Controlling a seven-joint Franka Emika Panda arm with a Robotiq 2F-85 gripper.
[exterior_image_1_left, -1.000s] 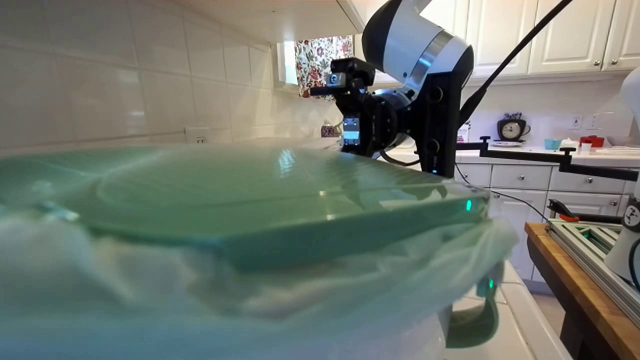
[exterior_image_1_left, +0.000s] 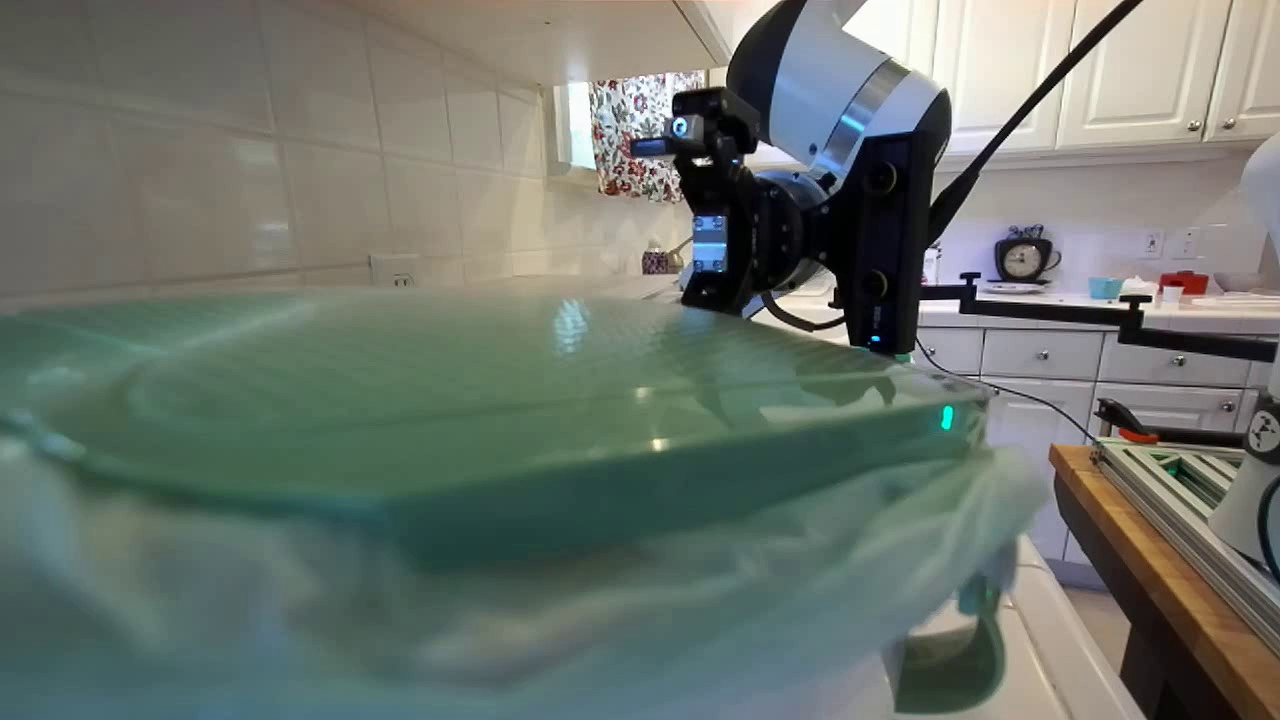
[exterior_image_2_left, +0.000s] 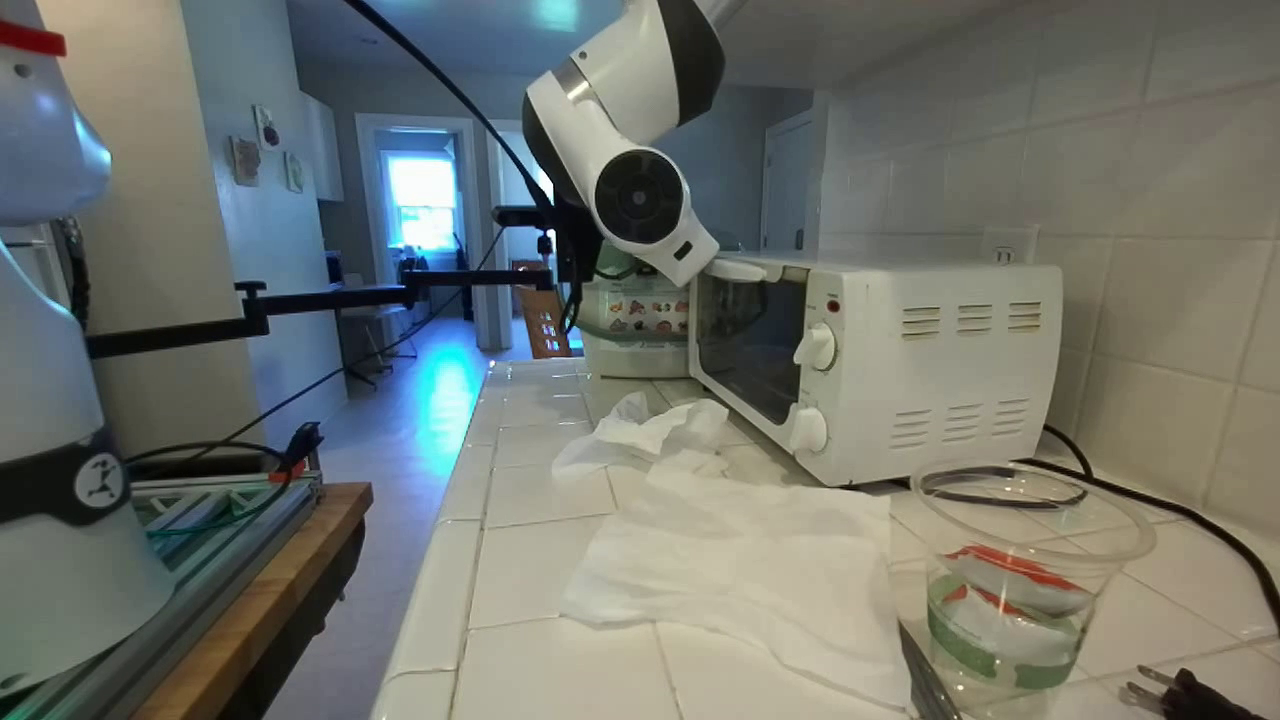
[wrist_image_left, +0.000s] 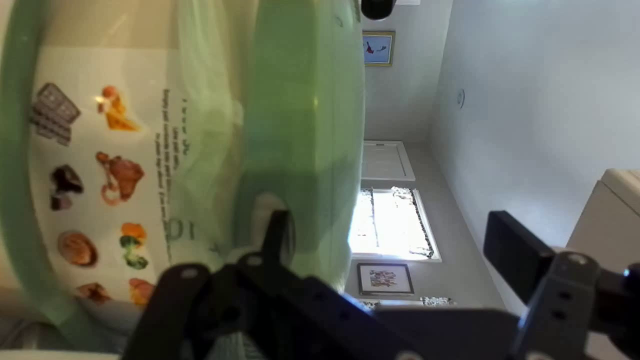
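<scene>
A green lid (exterior_image_1_left: 504, 396) covers a white bin, and a pale plastic bag (exterior_image_1_left: 720, 564) hangs out beneath its rim. In the wrist view, the bin (wrist_image_left: 102, 222) with printed food pictures fills the left side, below the green lid (wrist_image_left: 300, 120). My gripper stands open at the lid's edge. One of its fingers (wrist_image_left: 276, 234) is in front of the lid's rim, perhaps touching it; the other is out in clear air. In exterior view 1 the gripper (exterior_image_1_left: 678, 216) is behind the lid, its lower part hidden. The arm hides it in exterior view 2.
A white toaster oven (exterior_image_2_left: 936, 360) stands against the tiled wall close to the bin (exterior_image_2_left: 648, 324). White paper towels (exterior_image_2_left: 744, 564) and a clear plastic cup (exterior_image_2_left: 1020, 588) lie along the counter. The counter's open edge (exterior_image_2_left: 444, 600) borders the floor.
The lid and bin have shifted slightly toward the exterior view 1 camera. My gripper has turned a little, its upper finger rising and moving slightly right.
</scene>
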